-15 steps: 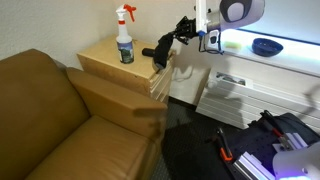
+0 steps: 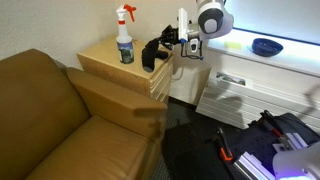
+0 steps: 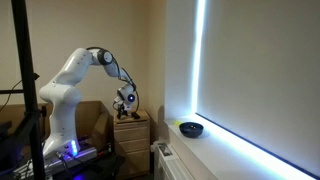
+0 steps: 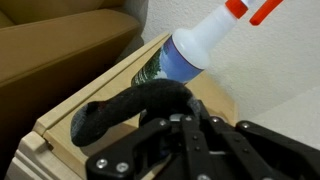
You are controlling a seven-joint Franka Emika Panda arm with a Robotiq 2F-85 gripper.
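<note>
A black, soft-looking cloth (image 2: 150, 56) lies over the cabinet's wooden top, its folds bunched near the front edge. My gripper (image 2: 168, 39) comes in from the right, shut on one end of this cloth. In the wrist view the cloth (image 4: 125, 106) stretches left from the gripper, with a rounded loose end over the wood. The fingertips are mostly hidden by dark fabric there.
A spray bottle with a red-and-white head (image 2: 125, 38) stands on the cabinet top (image 2: 100, 51), just beyond the cloth. A brown sofa (image 2: 75, 120) is in front. On the windowsill rests a dark blue bowl (image 2: 267, 46).
The gripper has moved left and down toward the cabinet top, carrying its end of the cloth. The cloth, earlier hanging by the right edge, now lies farther left. The bottle stayed put.
</note>
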